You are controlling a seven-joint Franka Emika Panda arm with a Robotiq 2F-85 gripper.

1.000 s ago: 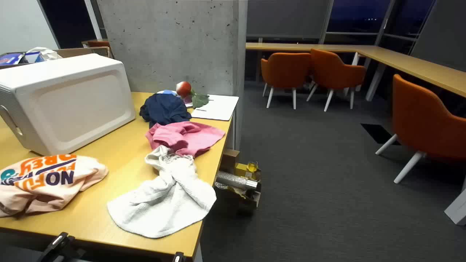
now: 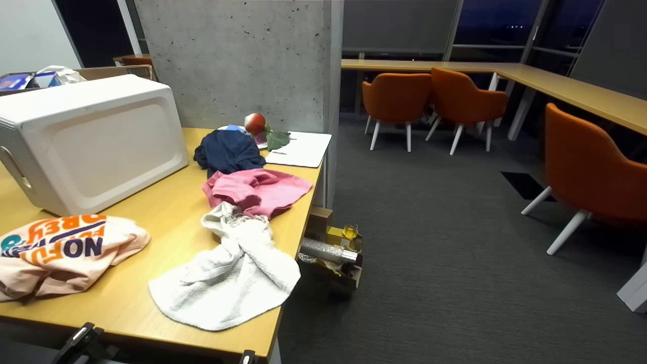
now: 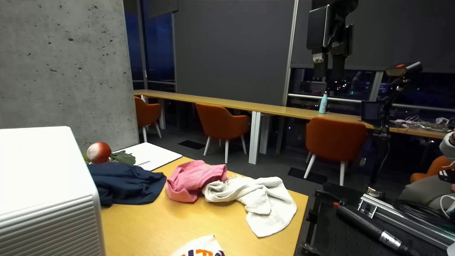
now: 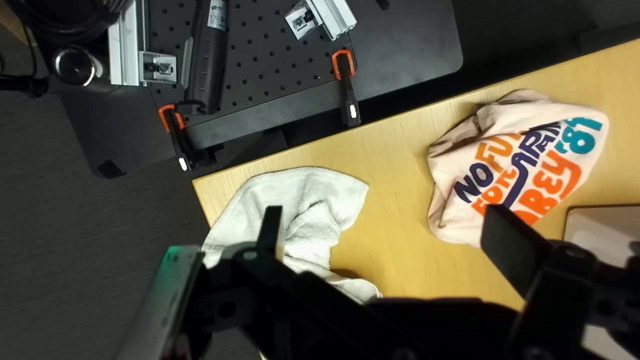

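High above the table, my gripper (image 3: 329, 78) hangs open and empty near the top right of exterior view 2. In the wrist view its two dark fingers (image 4: 271, 231) stand wide apart, with bare table between them far below. A crumpled white towel (image 2: 233, 276) lies at the table's front right corner, touching a pink cloth (image 2: 261, 188). Behind that is a dark navy cloth (image 2: 228, 151). The peach cloth with coloured lettering (image 4: 522, 171) lies apart from these, towards the front left in exterior view 1.
A large white box (image 2: 109, 142) stands on the table. At the back are a red-and-white round object (image 2: 255, 124), green leaves (image 2: 277, 140) and a white board (image 2: 300, 149). Black clamps (image 4: 346, 90) sit by the front edge. Bare table lies between the peach cloth and towel.
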